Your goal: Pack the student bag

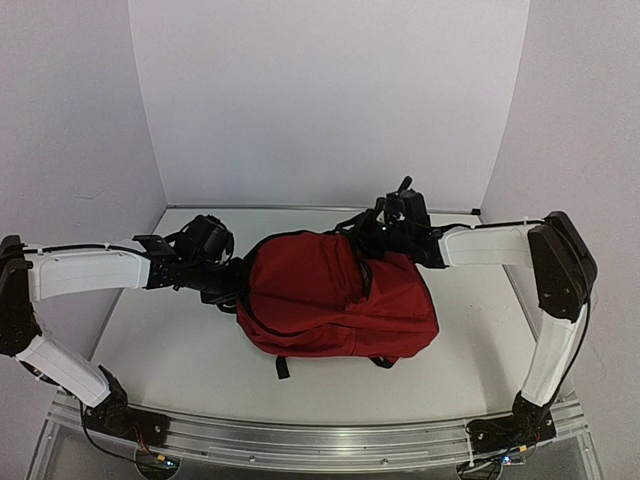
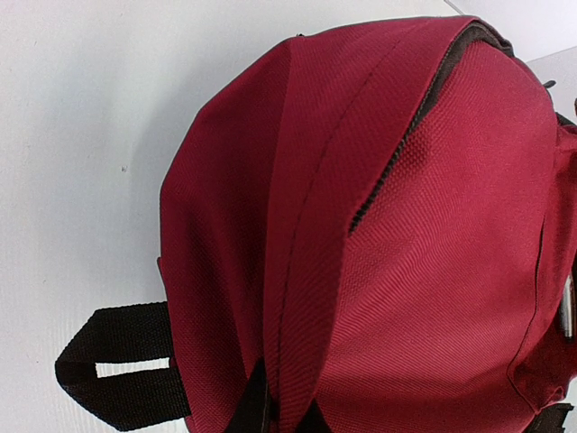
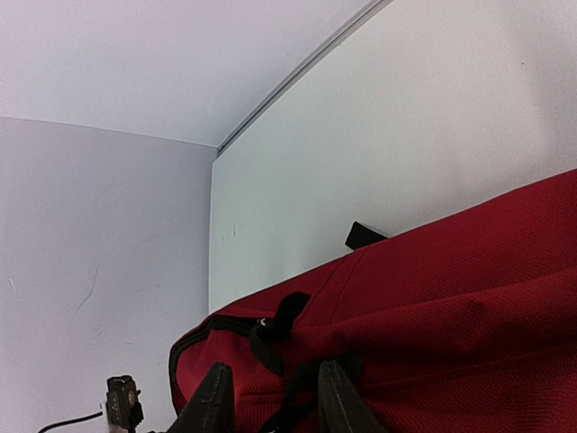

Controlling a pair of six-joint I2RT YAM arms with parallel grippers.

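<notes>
The red student bag point(image 1: 300, 285) lies on the white table, its dark zipper edge point(image 2: 416, 126) curving along the top in the left wrist view. At the bag's left end, my left gripper is shut on a fold of the red fabric. My right gripper is over the bag's upper side, its two fingers apart. Beneath and between those fingers runs a black strap point(image 3: 297, 388), not visibly pinched. Close by, a black tab point(image 3: 288, 311) lies along the zipper line. The bag's inside is hidden.
A black webbing loop point(image 2: 135, 410) sticks out from the bag's left end. Short black straps point(image 1: 282, 367) hang at its front edge. Grey walls point(image 1: 560, 130) enclose the table, which is bare around the bag.
</notes>
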